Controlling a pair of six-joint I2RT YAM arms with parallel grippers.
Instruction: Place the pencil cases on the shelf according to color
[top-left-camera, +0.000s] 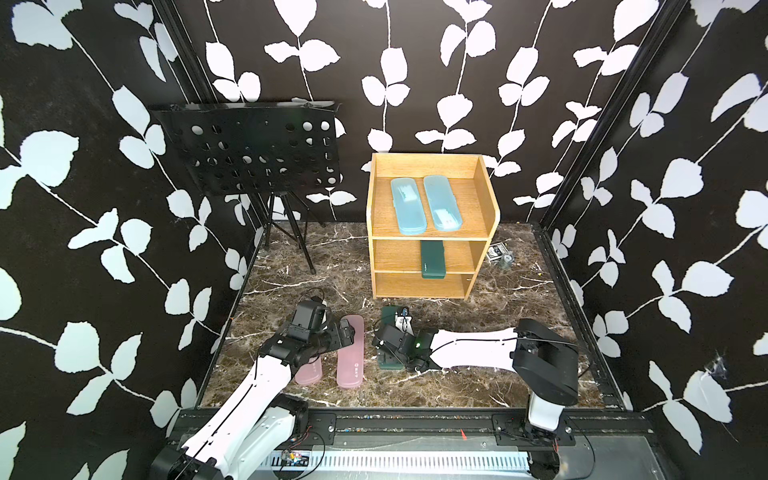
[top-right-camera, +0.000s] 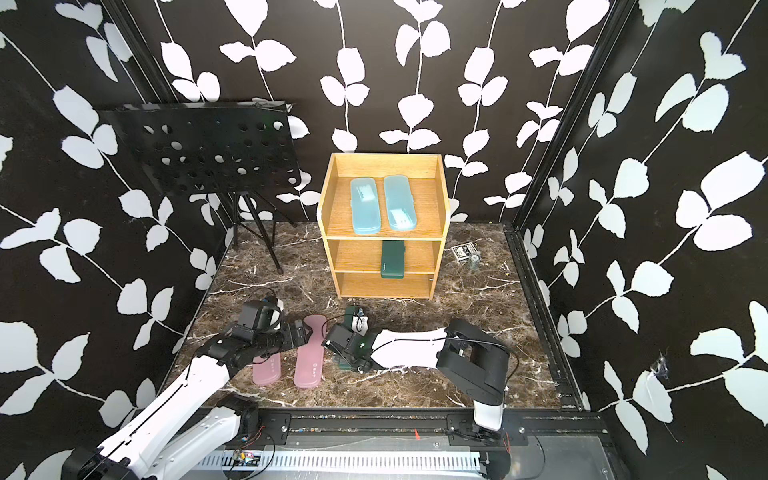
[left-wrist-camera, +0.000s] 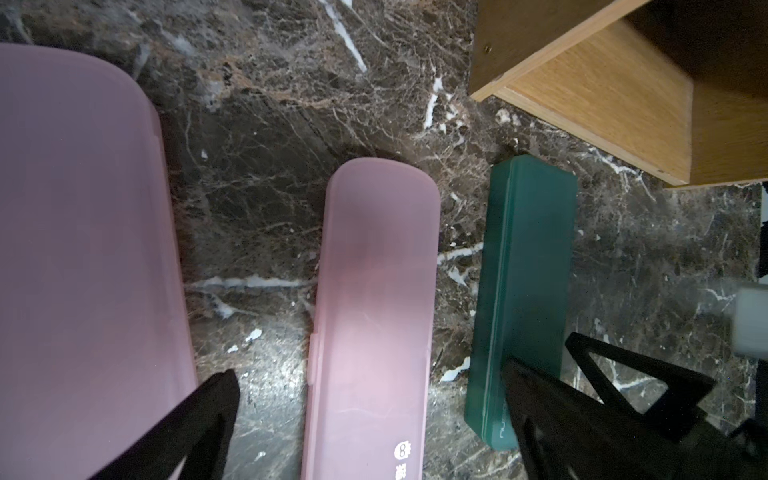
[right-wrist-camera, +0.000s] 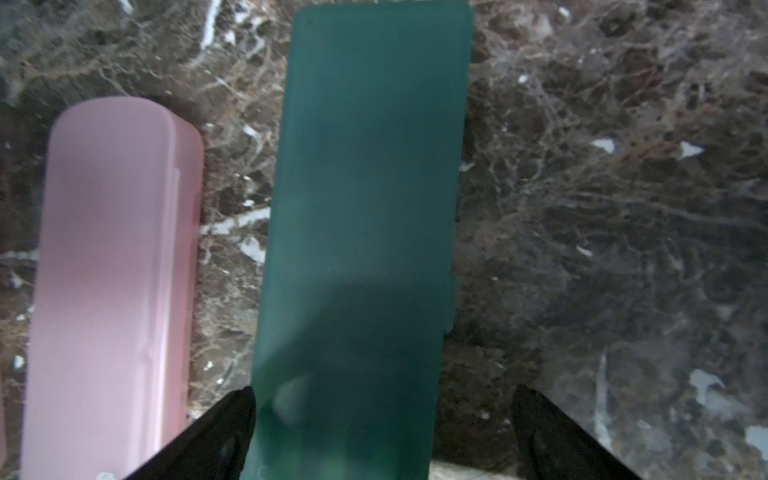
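Two light-blue pencil cases (top-left-camera: 409, 206) lie on the top level of the wooden shelf (top-left-camera: 428, 284), and one dark green case (top-left-camera: 433, 259) lies on its middle level. On the table, a second green case (right-wrist-camera: 364, 200) stretches away from between the open fingers of my right gripper, which is over it without gripping. Two pink cases lie to the left: the nearer one to the green case (left-wrist-camera: 372, 320) and a further one (left-wrist-camera: 80, 264). Above the pink cases my left gripper stands open and empty.
A black perforated stand (top-left-camera: 252, 152) is at the back left. Small items (top-left-camera: 499, 253) lie right of the shelf. The shelf's bottom level looks empty. Both arms are close together at the front; the table's right side is mostly clear.
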